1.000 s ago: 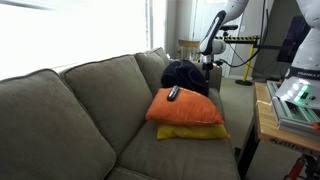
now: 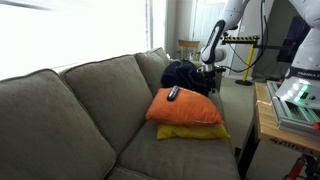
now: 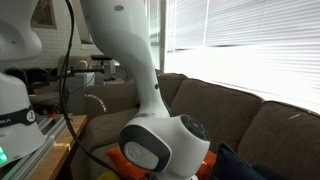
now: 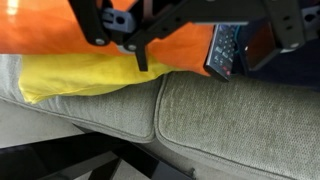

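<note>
A dark remote control [image 2: 173, 93] lies on an orange pillow [image 2: 188, 110] on the couch. Beneath that pillow pokes out a yellow one [image 2: 192, 132], and behind is a navy pillow [image 2: 185, 74]. In the wrist view my gripper is open, its fingers spread wide. The remote [image 4: 221, 48], with its buttons visible, appears between them in the image, nearer the right finger. Exterior view 1 shows the arm's end low at the couch's far end, beside the navy pillow. The arm hides much of the orange pillow [image 3: 120, 162] in exterior view 2.
The grey couch's backrest [image 2: 105, 95] runs along the window side. A wooden table [image 2: 266, 125] carrying equipment stands opposite the seat. The near seat cushion [image 2: 170, 158] is clear.
My arm has come down and its gripper end sits lower, closer to the navy pillow. The remote and pillows look unmoved.
</note>
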